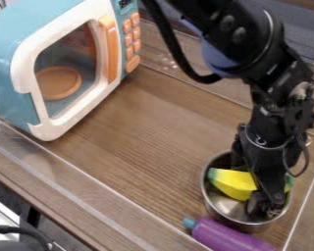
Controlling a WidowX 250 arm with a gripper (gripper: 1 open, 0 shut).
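A steel pot (231, 208) stands on the wooden counter at the lower right, holding a yellow toy banana (231, 179) with green tips. My black gripper (262, 191) reaches down into the pot over the banana, hiding its right part; the fingers look open, though the fingertips are partly hidden. A purple eggplant toy (226, 236) lies just in front of the pot.
A toy microwave (42, 44), blue and white with its orange-trimmed window, stands at the upper left. The middle and left of the counter (121, 157) are otherwise clear. A dark cable runs at the lower left corner.
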